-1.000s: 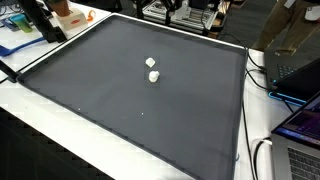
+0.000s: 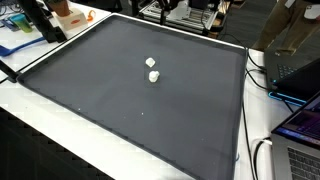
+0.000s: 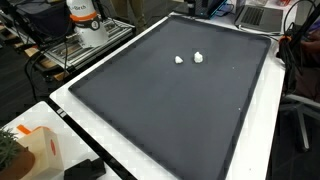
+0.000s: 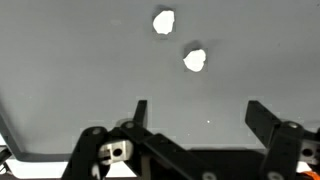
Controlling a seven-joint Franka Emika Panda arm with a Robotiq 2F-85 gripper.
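Observation:
Two small white objects lie apart on the grey board. In exterior view 1, one white object [image 2: 150, 62] is a little farther back and the other white object [image 2: 153, 76] sits nearer the camera. From the wrist, one white piece [image 4: 164, 22] appears near the top edge and another white piece [image 4: 195, 60] lower and to its right. My gripper stands open above the board, its fingers spread wide with only bare board between them. Both pieces are beyond the fingertips in that view. Exterior view 1 shows only a dark part of the arm at the top edge.
The grey board [image 3: 160, 105] is otherwise bare, with a white table border [image 2: 95, 130] around it. Laptops [image 2: 290, 140] and cables stand along the right side in exterior view 1. An orange-and-white item [image 3: 88, 25] stands outside the board at the left.
The dark arm part at the top of exterior view 1 has shifted slightly from where it was about a second ago. Both white objects stay where they were.

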